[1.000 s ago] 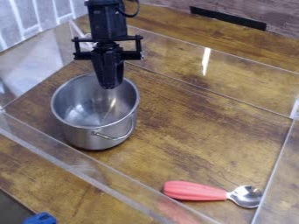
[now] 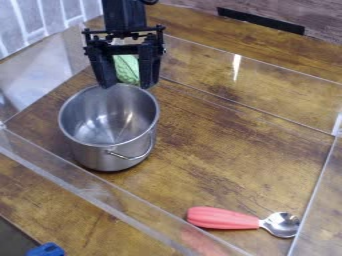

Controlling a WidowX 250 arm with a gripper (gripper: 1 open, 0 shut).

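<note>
My black gripper (image 2: 126, 68) hangs open just behind and above the rim of a steel pot (image 2: 110, 135). A pale green, leafy-looking object (image 2: 127, 66) shows between the fingers; whether they touch it is not clear. The pot, which has a wire handle, looks empty inside. A spoon with a pink handle (image 2: 225, 218) lies at the lower right of the camera view.
The wooden surface (image 2: 241, 140) is clear to the right of the pot. Transparent walls edge the area along the front, left and right. A blue object (image 2: 46, 249) sits at the bottom left corner.
Over the last second the gripper's fingers have parted, showing the green object between them. The gripper has shifted slightly. The pot and spoon have not moved.
</note>
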